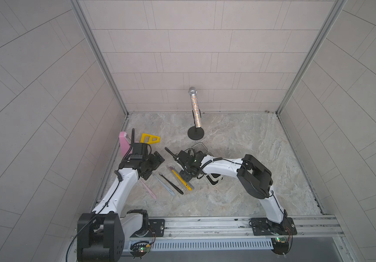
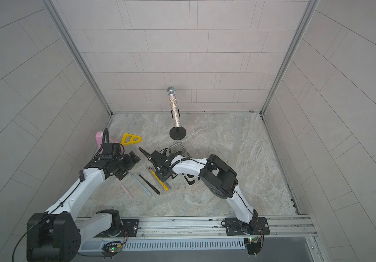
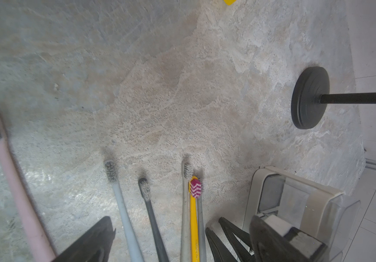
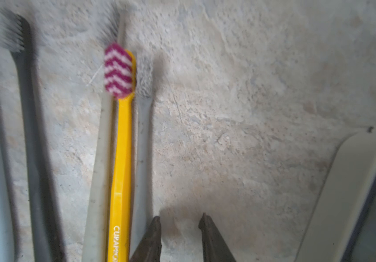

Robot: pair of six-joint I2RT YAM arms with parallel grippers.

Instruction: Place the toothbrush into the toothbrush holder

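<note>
Several toothbrushes lie on the stone-look table. A yellow toothbrush (image 4: 121,174) with a purple-and-white head rests between a beige toothbrush (image 4: 99,174) and a grey toothbrush (image 4: 142,166), close against both. Right of the grey handle in the right wrist view, my right gripper is part open, with bare table between its fingertips. Farther left lie a black toothbrush (image 3: 154,222), a light blue toothbrush (image 3: 124,209) and a pink toothbrush (image 3: 19,187). My left gripper stands open above them, holding nothing. The clear-and-beige holder (image 3: 257,192) is partly hidden by my right arm in both top views.
At the back, a microphone-like object stands on a round black base (image 1: 195,133). A yellow frame-shaped piece (image 1: 150,138) and a pink object (image 1: 124,142) are near the left arm. Open table lies to the right.
</note>
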